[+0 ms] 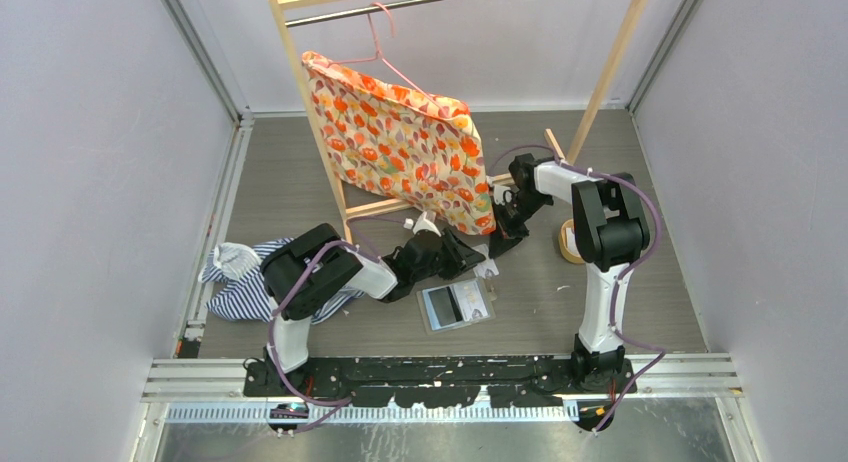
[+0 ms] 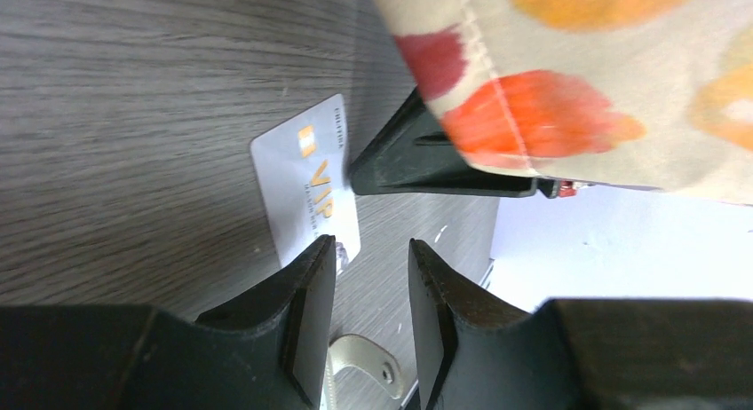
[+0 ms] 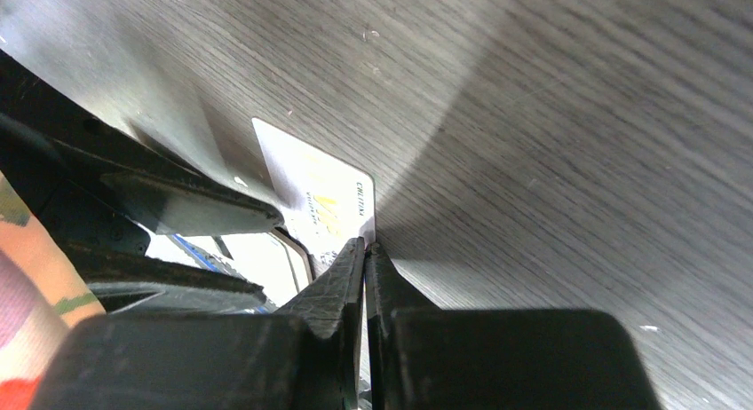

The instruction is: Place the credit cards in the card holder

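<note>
A white card with gold "VIP" print lies on the table; the right wrist view shows the same card (image 3: pixel 315 193). My right gripper is shut, its tips at the card's edge; whether the edge sits between them is hidden. In the left wrist view, the right fingertips (image 2: pixel 368 175) touch the card's long side. My left gripper stands part open close to the card, nothing between its fingers. The clear card holder (image 1: pixel 435 317) lies in front, with cards showing in it; its tab (image 2: pixel 364 352) appears below the card.
A flowered cloth (image 1: pixel 400 132) hangs from a wooden rack (image 1: pixel 310 112) close above both grippers. A round wooden container (image 1: pixel 571 247) stands on the right, striped cloth (image 1: pixel 245 292) on the left. Bare table lies between holder and container.
</note>
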